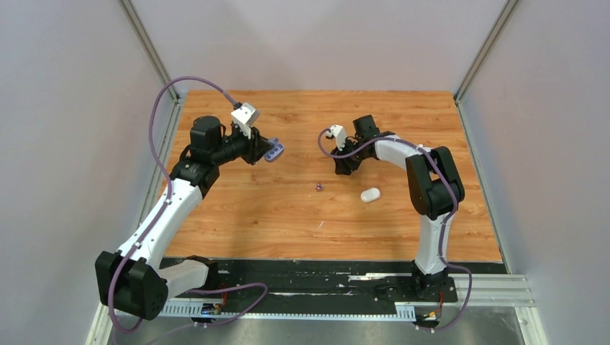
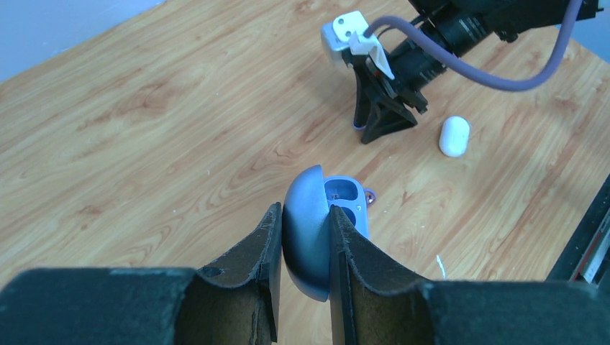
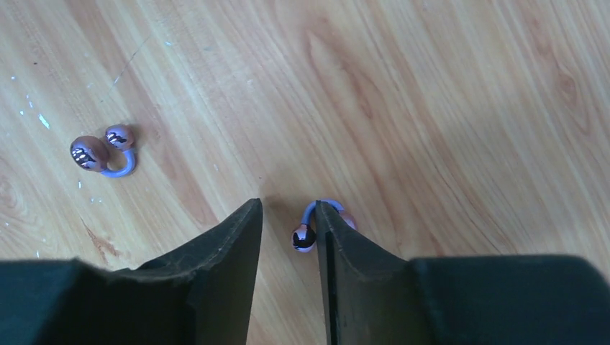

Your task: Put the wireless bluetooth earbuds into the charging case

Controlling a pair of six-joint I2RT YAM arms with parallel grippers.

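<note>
My left gripper is shut on the lid side of the blue charging case (image 1: 274, 150), held up over the table's left part. Past the lid, the case's two wells (image 2: 342, 190) show in the left wrist view. One purple clip-shaped earbud (image 3: 119, 151) lies apart on the wood, left of my right gripper. Another earbud (image 3: 303, 238) is seen in the gap between that gripper's parted fingers, partly hidden behind the right finger (image 3: 333, 266). Touching does not show clearly. From the top, the right hand covers this second earbud.
A small white rounded object (image 1: 370, 195) lies on the wooden table (image 1: 280, 223), in front of the right hand. A thin pale mark (image 1: 321, 224) is nearer the front. Bare wood surrounds these; walls close both sides.
</note>
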